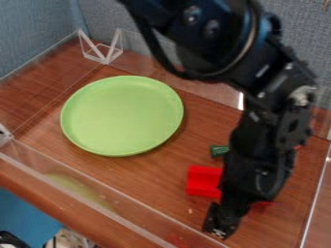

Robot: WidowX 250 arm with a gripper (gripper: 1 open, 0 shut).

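My gripper (223,223) is low over the right part of the wooden table, its fingertips down near the near side of a red block (203,182), which it partly hides. It stands open; whether the block lies between its fingers cannot be made out. A small green piece (219,151) shows behind the block. The orange carrot is almost wholly hidden behind my arm.
A green plate (122,114) lies on the left half of the table. Clear low walls edge the table, with a white bracket (101,50) at the back left. Bare wood (39,87) shows left of the plate.
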